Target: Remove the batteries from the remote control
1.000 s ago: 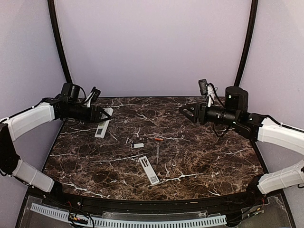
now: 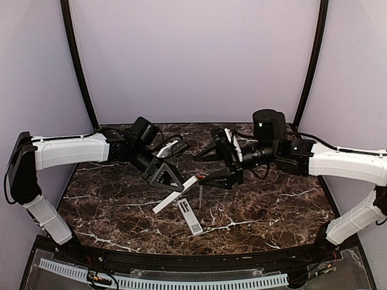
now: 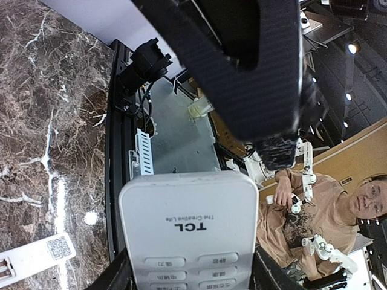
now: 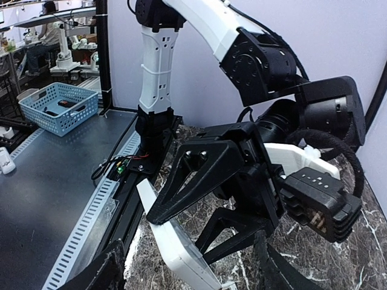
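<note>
A white remote control (image 2: 165, 202) is held tilted above the middle of the table, with my left gripper (image 2: 168, 181) shut on it. In the left wrist view the remote's TCL-marked end (image 3: 190, 232) rises between the fingertips. My right gripper (image 2: 201, 168) stands partly open beside the remote's upper end. In the right wrist view, the near end of the remote (image 4: 184, 257) lies between the spread right fingers, with no grip showing. Large right fingers (image 3: 242, 90) cross the top of the left wrist view. No batteries can be made out inside the remote.
A white slotted strip with a QR code (image 2: 190, 216) lies on the marble table at front centre. A thin screwdriver-like tool (image 2: 201, 196) lies beside it. The table's right side is clear. A blue basket (image 4: 60, 109) stands far off, outside the table.
My left gripper has carried the remote from the left to the centre, and turned it. My right gripper has moved left and forward towards it. Small items in mid-table are now covered.
</note>
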